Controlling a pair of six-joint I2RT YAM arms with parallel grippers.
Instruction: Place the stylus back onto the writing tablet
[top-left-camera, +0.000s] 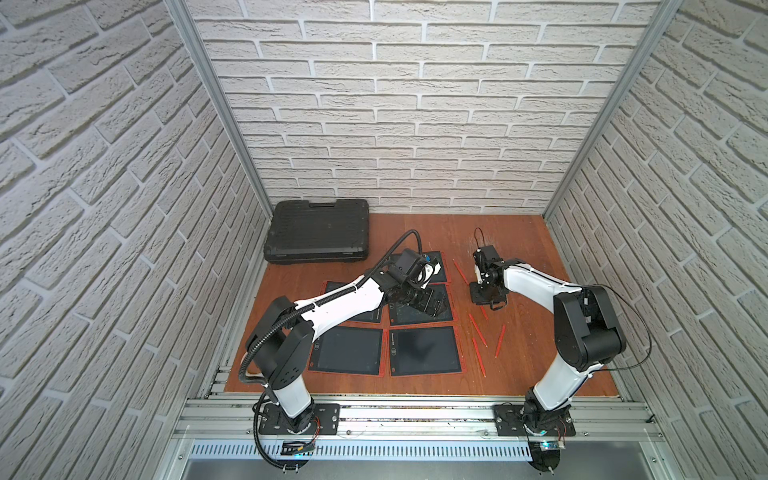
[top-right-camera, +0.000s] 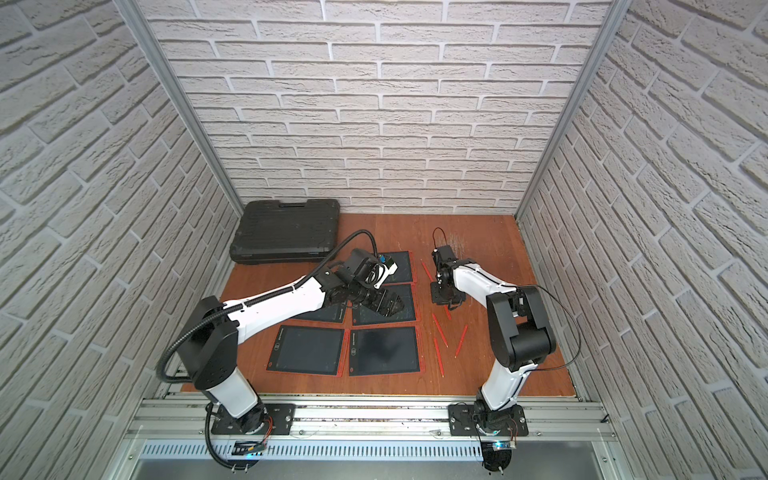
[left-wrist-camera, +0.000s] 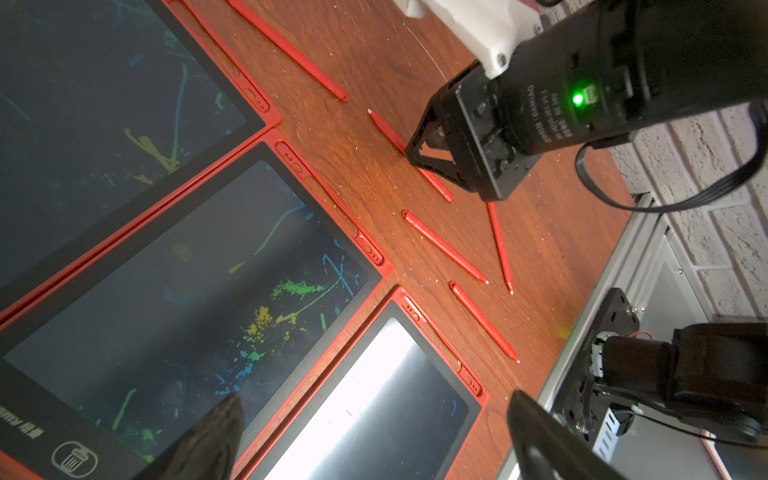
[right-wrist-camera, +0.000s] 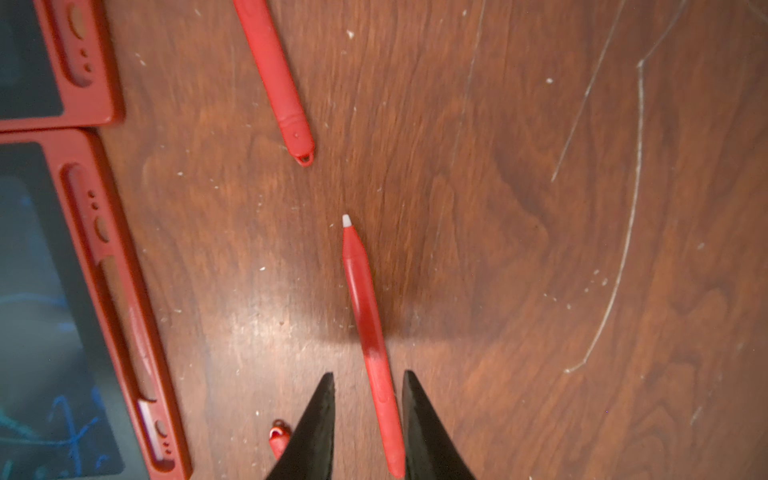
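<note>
Several red styluses lie loose on the wooden table right of the writing tablets (top-left-camera: 422, 349). Low over one stylus (right-wrist-camera: 364, 304), my right gripper stands part open, the stylus lying along the gap beneath its fingers, white tip pointing away. Another stylus (right-wrist-camera: 272, 72) lies beyond it. Each tablet has a red frame with a slot (left-wrist-camera: 324, 192) along one edge. My left gripper hangs open over the middle tablets, nothing seen between its fingers.
A black case (top-left-camera: 316, 230) lies at the back left. The back right of the table is mostly clear. My two arms are close, the right wrist showing at the top of the left wrist view.
</note>
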